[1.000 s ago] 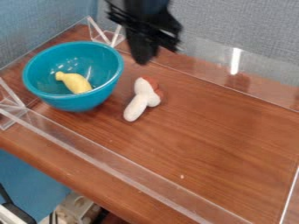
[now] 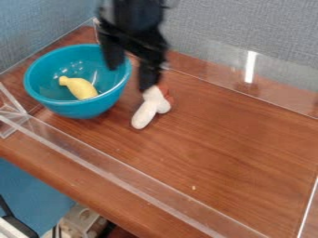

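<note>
My dark gripper (image 2: 132,58) hangs blurred at the top centre, over the right part of the teal bowl (image 2: 77,104) and the area just behind a white toy with a red part (image 2: 149,110). Its fingers are apart, open. The toy lies on the wooden table right of the bowl. Inside the bowl is a yellow object (image 2: 78,87). Whether anything touches the fingers is hard to tell in the blur.
The wooden table (image 2: 224,163) is clear to the right and front. Transparent edging runs along its front and back. Grey padded walls stand behind.
My gripper has moved down and slightly left from above the table's back left to over the bowl's right side. The bowl, yellow object and white toy look unmoved.
</note>
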